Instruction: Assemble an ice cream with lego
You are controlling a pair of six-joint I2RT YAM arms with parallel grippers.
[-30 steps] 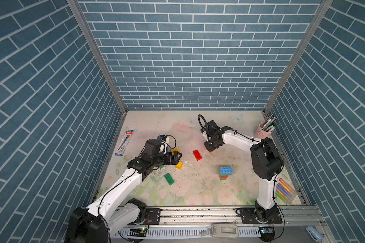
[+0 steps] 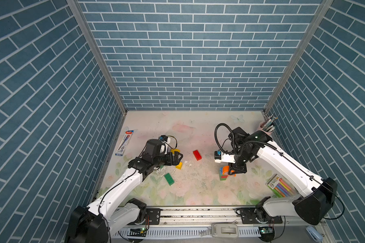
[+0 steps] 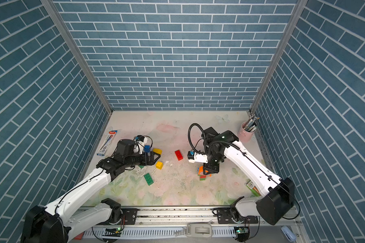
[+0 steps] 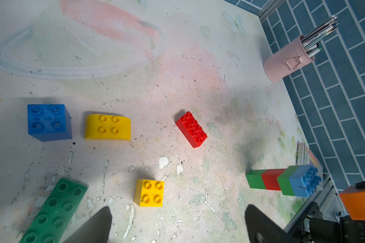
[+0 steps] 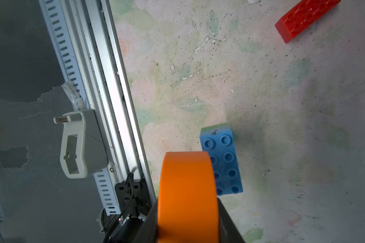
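Note:
An orange brick with a curved face (image 5: 188, 190) is in my right gripper, which is shut on it. In the right wrist view it partly covers the studded blue top (image 5: 227, 158) of a stack. Seen from the left wrist, this upright stack (image 4: 273, 179) runs green, red, green, then blue on top, and the orange brick (image 4: 359, 204) is held higher, apart from it. My left gripper stands open and empty above the table's left half. Below it lie a small yellow brick (image 4: 149, 193), a curved yellow brick (image 4: 107, 126), a blue brick (image 4: 49, 122) and a long green brick (image 4: 54, 212).
A red brick (image 2: 197, 155) lies alone mid-table between the arms. The pink pen cup (image 2: 266, 127) stands at the back right. Flat packs lie at the left (image 2: 124, 142) and right (image 2: 280, 185) edges. The table's back strip is open.
My right arm has swung rightward and toward the front with the orange brick, from near the red brick to over the stack. The left arm and loose bricks look almost unchanged.

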